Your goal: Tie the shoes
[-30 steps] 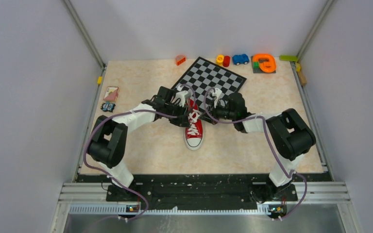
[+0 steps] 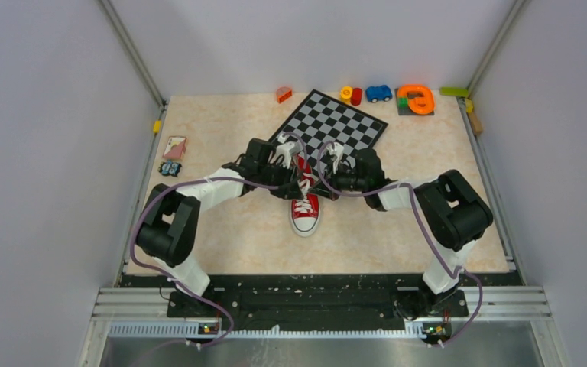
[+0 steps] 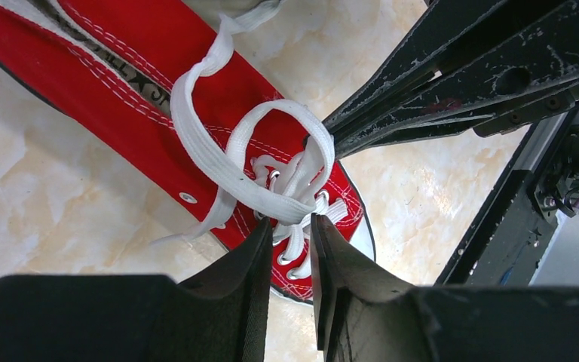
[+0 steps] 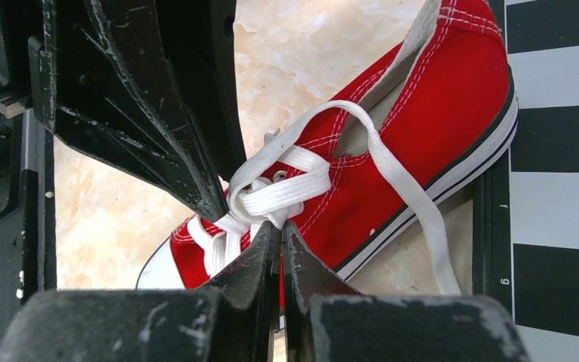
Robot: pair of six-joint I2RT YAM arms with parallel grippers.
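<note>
The red shoe (image 2: 305, 220) lies with its toe toward the front of the table. Its white lace (image 3: 230, 177) is crossed into loops over the eyelets, one loose end trailing across the shoe's side. My left gripper is part open right at the lace crossing, its fingers (image 3: 250, 283) apart with lace visible just past the tips. Opposite it, my right gripper is shut, and a white lace loop (image 4: 290, 192) runs to its fingertips. In the left wrist view, that loop bends round at the right gripper's tip (image 3: 333, 148).
A checkered board (image 2: 336, 122) lies behind the shoe, close to its heel. Toys, including a blue car (image 2: 379, 93) and an orange ring (image 2: 416, 99), stand along the back edge. Table on both sides of the toe is bare.
The right gripper has shifted slightly left and toward the front. My left gripper has edged a little to the right, so the two now stand closer together over the laces. The shoe stays put.
</note>
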